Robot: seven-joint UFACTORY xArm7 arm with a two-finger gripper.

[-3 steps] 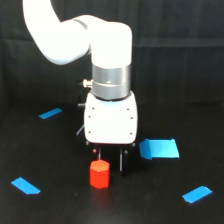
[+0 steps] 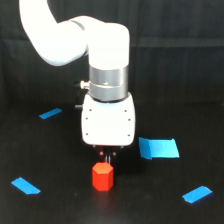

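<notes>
The white arm reaches down from the top to the gripper (image 2: 107, 153), a white body with small dark fingers below it, hanging just above and behind a red hexagonal block (image 2: 102, 176). The block stands on the black surface (image 2: 60, 165). The fingertips are small and partly hidden by the block, so whether the fingers are open or shut is hard to make out.
Blue tape pieces lie on the surface: at the left front (image 2: 26, 186), at the back left (image 2: 50, 112), right of the gripper (image 2: 163, 148), and at the right front (image 2: 197, 193). The surface around the block is otherwise clear.
The gripper has shifted slightly, and its fingers appear closer together than before. The red block sits a little further right.
</notes>
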